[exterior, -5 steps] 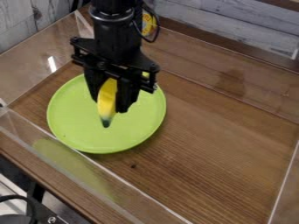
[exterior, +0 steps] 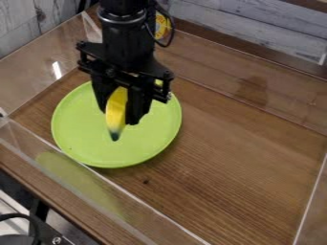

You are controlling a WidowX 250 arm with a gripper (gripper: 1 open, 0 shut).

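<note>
My black gripper (exterior: 118, 91) hangs over a round green plate (exterior: 102, 139) on the wooden tray floor. It is shut on a yellow object (exterior: 117, 114), elongated like a banana or similar item, which points down over the plate. Whether the object touches the plate I cannot tell.
Behind the arm at the top, another yellow item (exterior: 163, 24) is partly visible. The wooden floor (exterior: 236, 163) to the right is bare. Pale walls and clear edges border the workspace.
My gripper and the yellow object have shifted very slightly; otherwise the scene looks the same.
</note>
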